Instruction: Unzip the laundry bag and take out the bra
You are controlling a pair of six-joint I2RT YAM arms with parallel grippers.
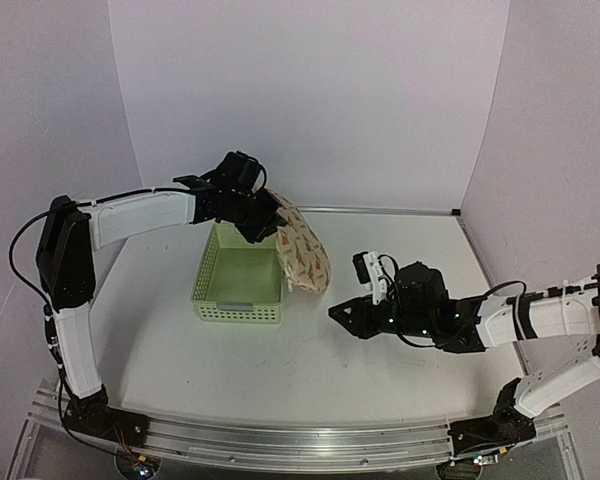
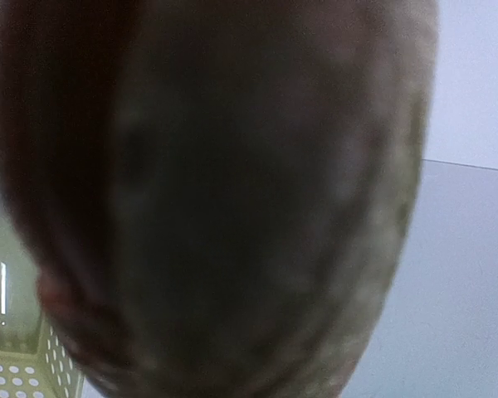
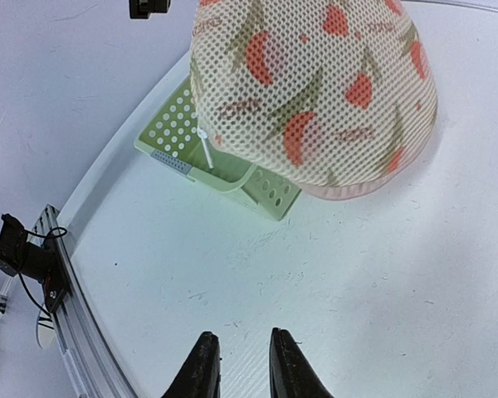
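Observation:
The laundry bag, pale mesh with a red and green print, hangs from my left gripper, which is shut on its upper end. In the right wrist view the bag bulges across the top; no bra can be made out. Dark, blurred bag fabric fills most of the left wrist view and hides the left fingers. My right gripper is partly open, empty between its fingers, over bare table. Clear space separates it from the bag.
A green perforated basket stands on the table left of the hanging bag; its floor looks empty from above. The white table is bare in front of it. Walls close in the sides and back.

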